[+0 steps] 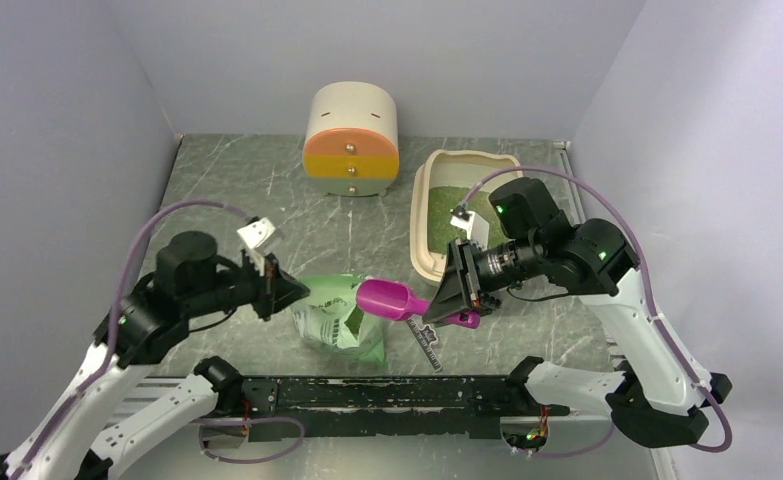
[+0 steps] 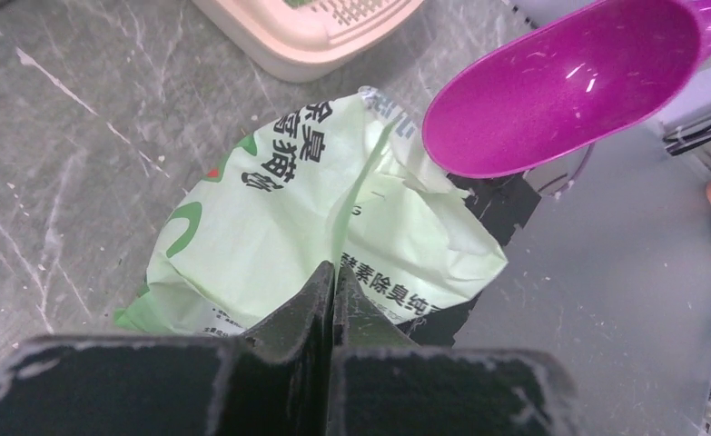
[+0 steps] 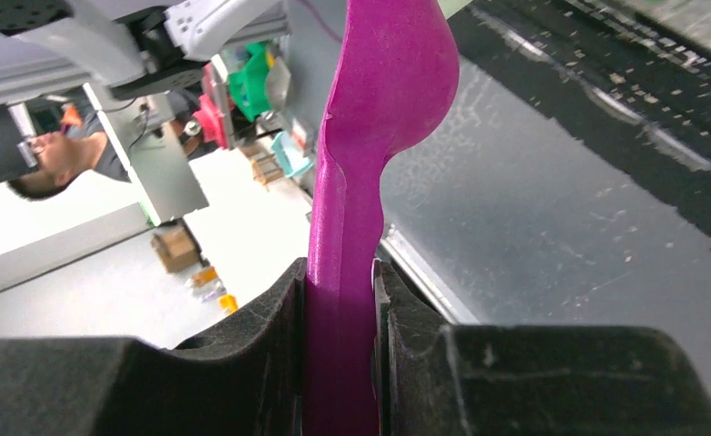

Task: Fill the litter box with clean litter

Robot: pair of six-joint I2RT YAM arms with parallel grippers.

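Note:
My left gripper is shut on the edge of the pale green litter bag [image 2: 242, 209], which is crumpled on the worktop near its front in the top view. My right gripper grips the magenta scoop [image 1: 387, 298] by its handle. The scoop's bowl hangs beside and above the bag's right part and looks empty in the left wrist view. The cream litter box [image 1: 418, 215] stands at the back right with green litter in it, partly hidden behind my right arm.
A small drawer cabinet [image 1: 350, 140] stands at the back centre. A dark label strip [image 1: 423, 345] lies right of the bag. The worktop is clear at the back left. Walls bound both sides.

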